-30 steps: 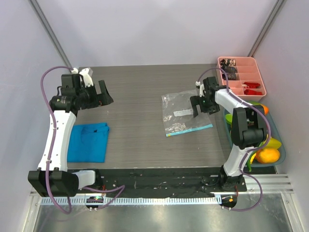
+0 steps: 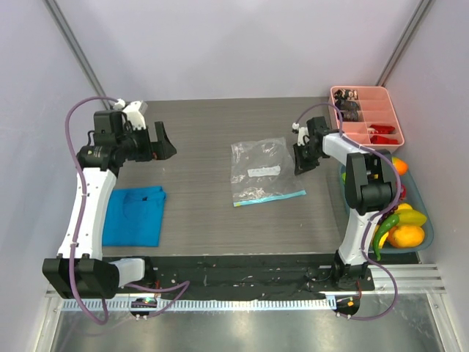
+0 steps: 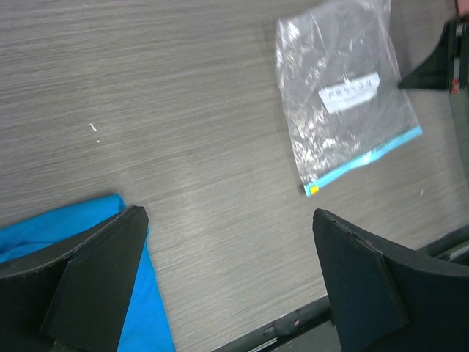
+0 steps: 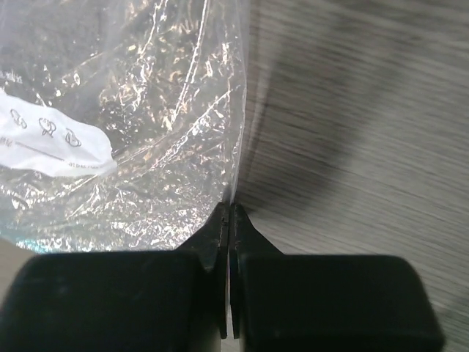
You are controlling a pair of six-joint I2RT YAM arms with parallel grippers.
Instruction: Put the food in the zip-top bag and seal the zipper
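A clear zip bag (image 2: 258,158) with a white label and blue zipper strip lies flat mid-table; it fills much of the right wrist view (image 4: 110,191). My right gripper is at the bag's right edge, fingertips together on the thin plastic. My left gripper (image 2: 161,147) hangs open and empty above the table's left side, with the bag (image 3: 337,125) off to the upper right in its wrist view. Food sits in a blue-grey bin (image 2: 425,242) at the right: orange, yellow, green and red pieces.
A folded blue cloth (image 2: 132,216) lies at the lower left. A pink divided tray (image 2: 377,103) with dark and red items stands at the back right. The table's centre-left is bare.
The bag has slid leftward along the table. My right gripper has closed at its right edge. The left arm has hardly moved.
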